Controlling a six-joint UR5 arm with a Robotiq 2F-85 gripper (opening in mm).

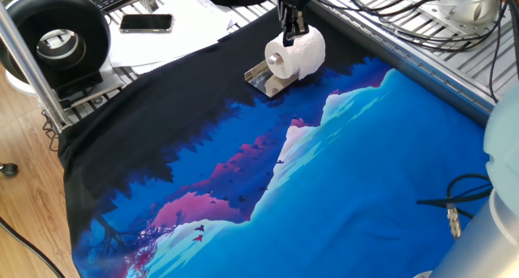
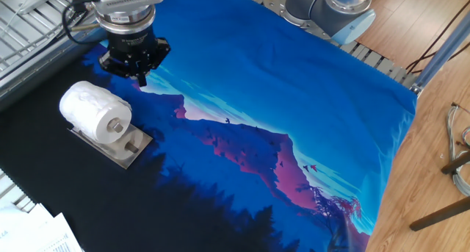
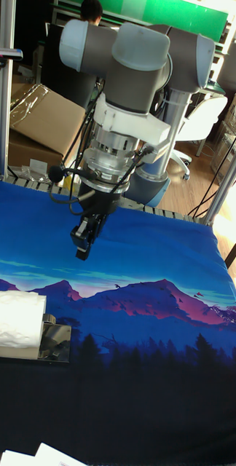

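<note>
A white paper roll (image 2: pixel 89 109) lies on its side on a shiny metal holder (image 2: pixel 126 153), the holder's rod end (image 2: pixel 115 125) sticking out of its core. Both rest on the dark part of the printed cloth; in exterior view 3 the roll (image 3: pixel 14 319) is at the left edge. My black gripper (image 2: pixel 142 81) hangs above the cloth, pointing down, off to the robot's side of the roll. Its fingers look drawn together, with nothing visible between them. In exterior view 1 the gripper (image 1: pixel 290 41) overlaps the roll's upper edge, yet exterior view 3 shows it apart from the roll.
Blue mountain-print cloth (image 2: pixel 294 68) covers the table, and its wide middle is bare. Papers (image 1: pixel 174 35) and a phone (image 1: pixel 147 23) lie beyond its dark edge, near a large black ring-shaped object (image 1: pixel 91 35). Loose cables (image 1: pixel 405 31) run along the grating.
</note>
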